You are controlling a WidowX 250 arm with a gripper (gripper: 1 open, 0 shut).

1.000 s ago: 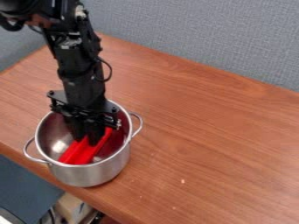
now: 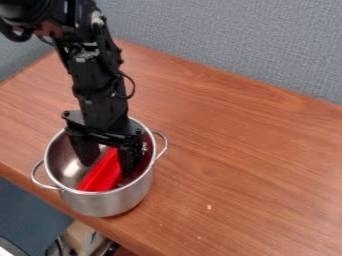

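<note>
A steel pot [image 2: 107,200] with two side handles stands at the left edge of the wooden table. A long red object [image 2: 102,174] lies inside it. My black gripper [image 2: 106,154] hangs down into the pot over the red object, its fingers apart, one at each side of the pot's interior. Whether it touches the red object is hard to tell.
The wooden table [image 2: 247,170] is clear to the right and behind the pot. A dark mat [image 2: 27,215] lies at the front left beyond the table edge. A grey wall [image 2: 241,40] stands at the back.
The gripper's fingers have spread wider apart, and it has shifted slightly, exposing the red object below it.
</note>
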